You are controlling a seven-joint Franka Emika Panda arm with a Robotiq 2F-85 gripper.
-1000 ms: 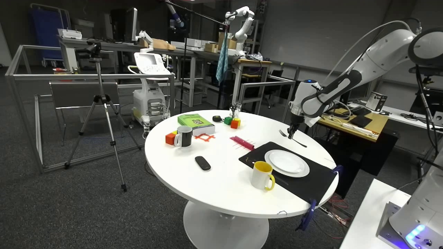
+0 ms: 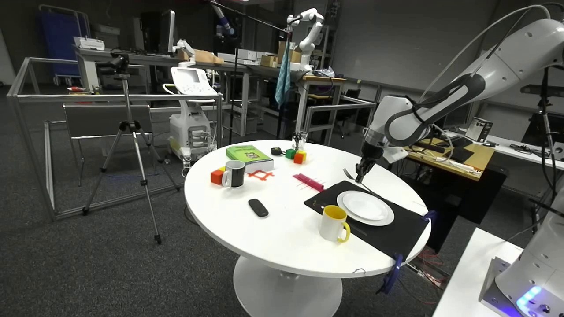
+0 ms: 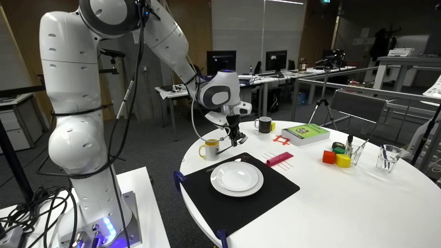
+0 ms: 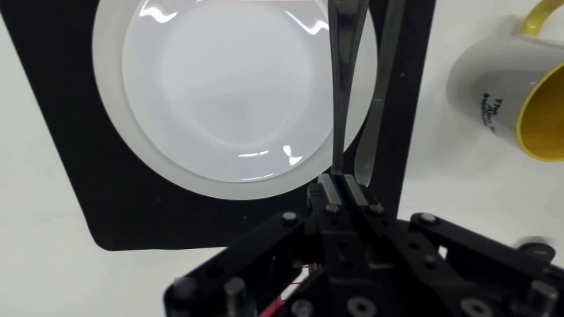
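Note:
My gripper is shut on a metal fork. From the fingertips, the fork's handle runs up the wrist view and crosses over the right rim of the stacked white plates. In exterior view 1 the tined end sticks out on the gripper's far side, with the gripper beside the far edge of the black placemat. A knife lies flat on the mat, along the plates' right side in the wrist view.
A yellow-and-white mug stands by the mat's near edge. Beyond the mat lie a pink roll, a dark remote-like object, a black mug and a green book. Clamps grip the table edge. White tabletop is free mid-table.
In exterior view 1 my gripper has moved slightly left and nearer the placemat, carrying the fork with it. The plates and mug have stayed put.

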